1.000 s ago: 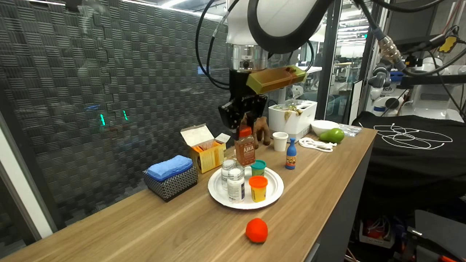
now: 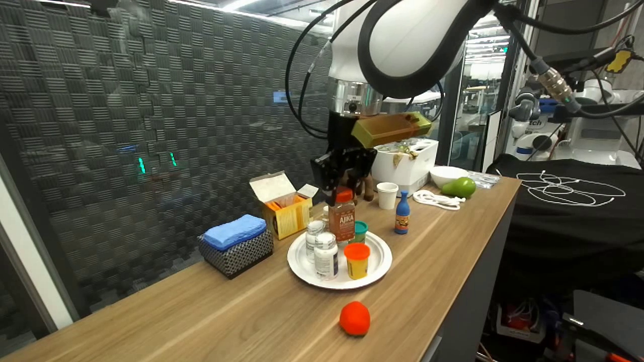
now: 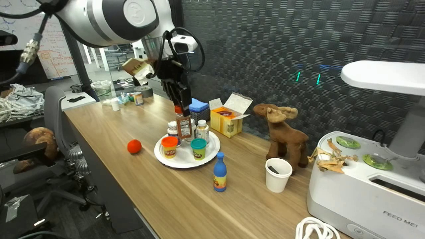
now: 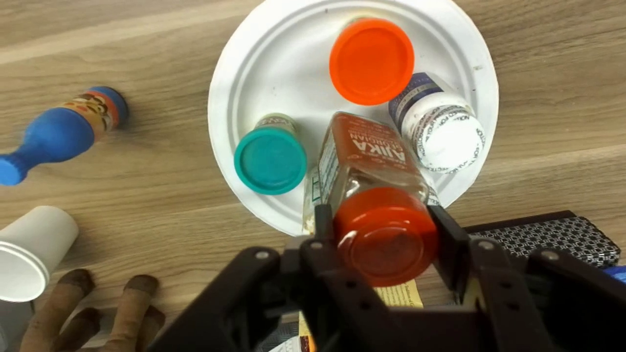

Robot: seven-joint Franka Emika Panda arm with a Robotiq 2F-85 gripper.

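My gripper is shut on the red cap of a spice jar (image 2: 342, 220) labelled AJIKA. The jar is upright over the white plate (image 4: 234, 64), among the other containers; whether its base touches the plate cannot be told. On the plate are an orange-lidded tub (image 3: 169, 147), a teal-lidded tub (image 4: 270, 161) and white pill bottles (image 2: 326, 259). In the wrist view, the teal tub lies left of the jar and one pill bottle (image 4: 446, 138) right of it. Part of what stands behind the jar is hidden by it and the gripper.
A blue bottle (image 3: 219, 173), white cup (image 3: 277, 175) and brown plush moose (image 3: 285, 135) stand beside the plate. Behind it are a yellow box (image 2: 288, 214) and a patterned box with blue cloth (image 2: 235, 232). A red ball (image 2: 354, 319) lies in front, with bare tabletop around it.
In exterior view 1, my gripper and the jar have moved down and slightly right, closer to the plate. The objects on the table have stayed put.
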